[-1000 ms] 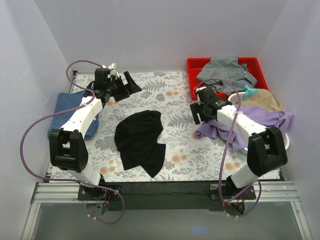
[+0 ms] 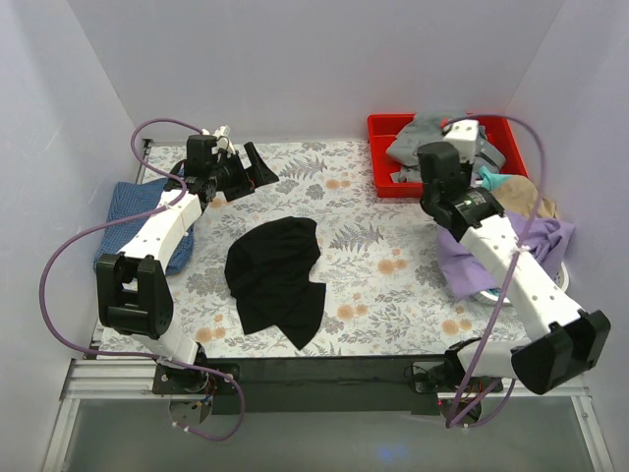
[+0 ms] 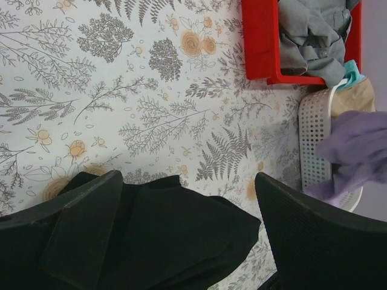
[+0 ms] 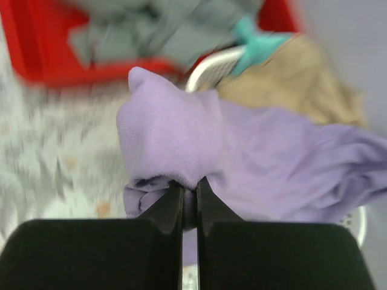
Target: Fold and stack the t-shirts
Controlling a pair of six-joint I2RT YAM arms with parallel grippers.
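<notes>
A black t-shirt (image 2: 275, 275) lies spread, with uneven edges, at the centre-left of the floral surface. My left gripper (image 2: 259, 167) is open above the surface behind it, empty between its fingers in the left wrist view. My right gripper is shut on a lavender shirt (image 4: 163, 133), bunched above the fingertips; in the top view the arm is raised over the right-hand basket, where more lavender cloth (image 2: 531, 246) drapes. Folded blue checked cloth (image 2: 133, 216) lies at the left, partly behind my left arm.
A red bin (image 2: 381, 157) holding grey clothes stands at the back right. A white basket (image 3: 311, 139) holds tan (image 2: 531, 192) and teal cloth (image 2: 491, 179) too. The floral surface is bare between the black shirt and the bin.
The right arm has risen and moved right, lifting the lavender cloth it gripped off the surface toward the basket. The left arm and black shirt are unchanged.
</notes>
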